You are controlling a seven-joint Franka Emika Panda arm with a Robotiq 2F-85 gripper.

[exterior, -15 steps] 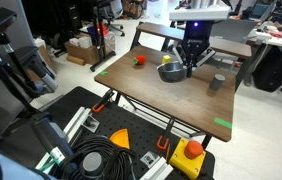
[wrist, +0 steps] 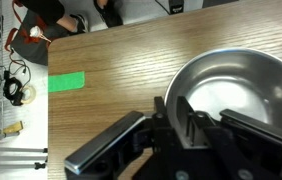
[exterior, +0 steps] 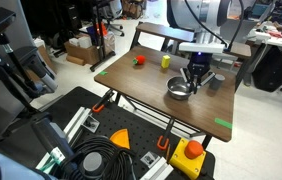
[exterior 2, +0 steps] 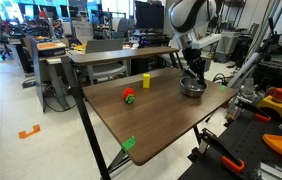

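A shiny metal bowl (exterior: 178, 89) rests on the wooden table (exterior: 141, 84), toward its near right part. My gripper (exterior: 192, 78) is low at the bowl's edge, in exterior view 1 on the bowl's right side. Up close in the wrist view the bowl (wrist: 231, 85) fills the right half, its inside empty as far as it shows. The dark fingers (wrist: 163, 112) reach in from the bottom to the bowl's near rim, a small gap between their tips. Exterior view 2 has the bowl (exterior 2: 192, 88) partly behind the arm.
A red object (exterior: 140, 60) and a yellow block (exterior: 165, 61) stand toward the table's far left. A grey cup (exterior: 216, 82) is right of the gripper. Green tape (exterior: 223, 123) marks a near corner. The table's left half is mostly clear.
The bowl and gripper have come down and toward the near right of the table in exterior view 1. The bowl was tilted and raised a second ago; now it sits level.
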